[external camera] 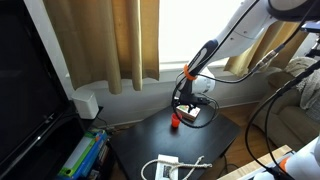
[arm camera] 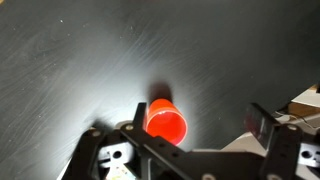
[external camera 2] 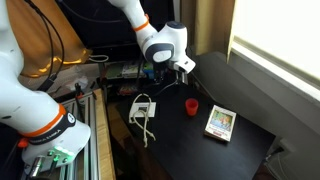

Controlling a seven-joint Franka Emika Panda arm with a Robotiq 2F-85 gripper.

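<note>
A red cup (external camera: 175,120) stands on the dark table (external camera: 142,150); exterior view 2 shows the same cup (external camera 2: 191,106) near the middle of the tabletop. Seen from the wrist, the cup (arm camera: 167,122) opens upward, its bright red inside facing the camera. My gripper is open above the table, its dark fingers (arm camera: 92,142) spread to either side of the cup. Nothing is held. In exterior view 1 the gripper (external camera: 186,103) hangs beyond and slightly right of the cup; its fingertips are too small to make out there.
A pale box with a printed top (external camera 2: 220,123) lies beside the cup. A white cable (external camera 2: 144,125) crosses the table near a white item (external camera 2: 142,106). Dark tabletop is clear in front of the box, and a curtained window wall borders the back.
</note>
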